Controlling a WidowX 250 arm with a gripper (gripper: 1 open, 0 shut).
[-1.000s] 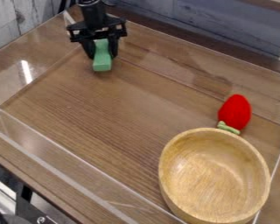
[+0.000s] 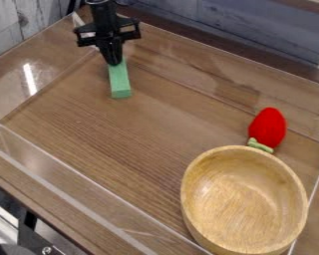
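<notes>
The black gripper [image 2: 107,40] is at the top of the view, over the upper end of an upright-looking green object [image 2: 117,80] that extends down toward the middle of the table. Whether its fingers touch or grip that object, I cannot tell. A red object [image 2: 266,127] with a pale green end lies on the wooden table [image 2: 136,159] at the right. A large tan bowl [image 2: 242,199] stands at the lower right.
The middle and left of the table are clear. Pale walls border the table along the left and back edges.
The green object's lower end has moved down the view, toward the middle of the table, and more of it shows below the gripper.
</notes>
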